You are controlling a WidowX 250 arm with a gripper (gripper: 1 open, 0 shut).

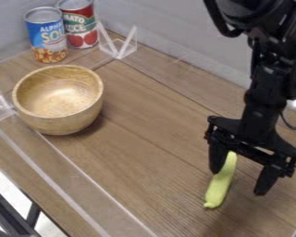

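My black gripper (pixel 237 168) is low over the right side of the wooden table, fingers pointing down and open, around the upper part of a utensil with a pale green handle (pixel 217 189). The utensil's metal head is hidden behind the gripper. I cannot tell whether the fingertips touch the table.
A wooden bowl (pixel 58 104) sits on the left. Two cans, an Alphabet soup can (pixel 48 35) and a tomato can (pixel 80 24), stand at the back left beside a clear plastic stand. The middle of the table (pixel 144 120) is clear. The table's front edge is at lower left.
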